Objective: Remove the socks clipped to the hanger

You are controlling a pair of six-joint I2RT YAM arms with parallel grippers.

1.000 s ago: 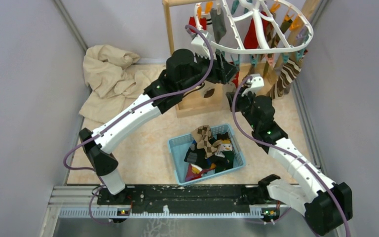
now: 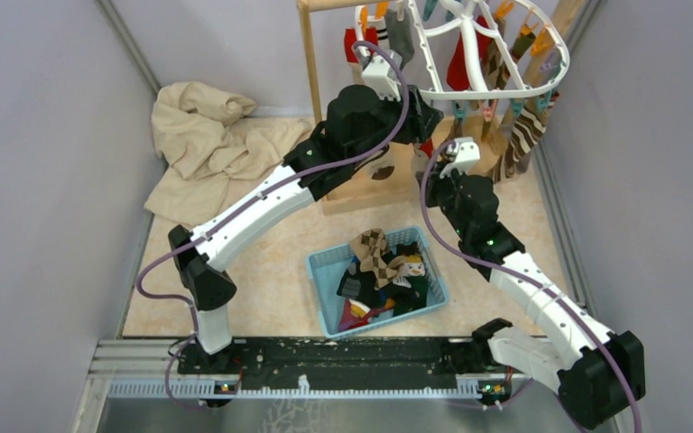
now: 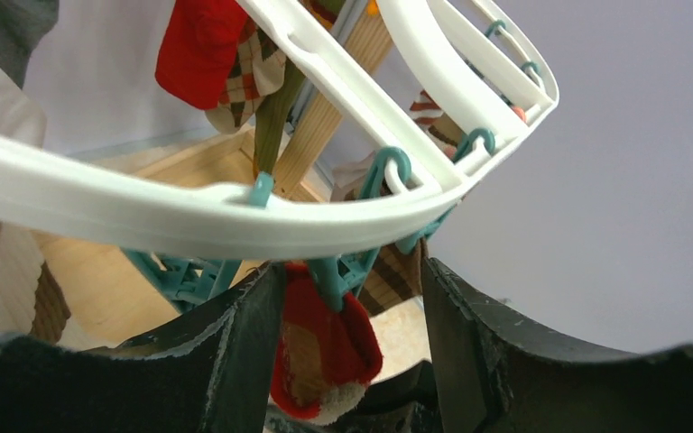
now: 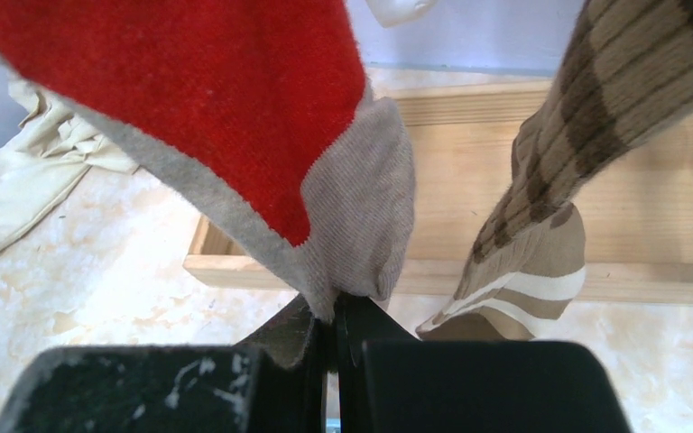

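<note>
The white round hanger [image 2: 496,94] hangs at the upper right of the top view, with socks held in its clips. In the left wrist view, a red sock with a pale tip [image 3: 325,352] hangs from a teal clip [image 3: 329,284]. My left gripper is part open, one finger on either side of that clip, just under the hanger's rim. A red and grey sock [image 4: 207,99] stretches down to my right gripper, which is shut with the sock's grey end [image 4: 361,198] pinched between its fingertips.
Below, a light-blue basket [image 2: 318,293] holds several socks. A brown striped sock [image 2: 523,140] hangs at the right, close to the right arm. Beige cloth [image 2: 207,144] lies at the left, and the wooden stand [image 2: 361,203] is behind the grippers. Bare table surrounds the basket.
My left gripper has moved right and towards the back, under the hanger's front rim. The right arm has barely shifted. The hanging striped sock sways a little.
</note>
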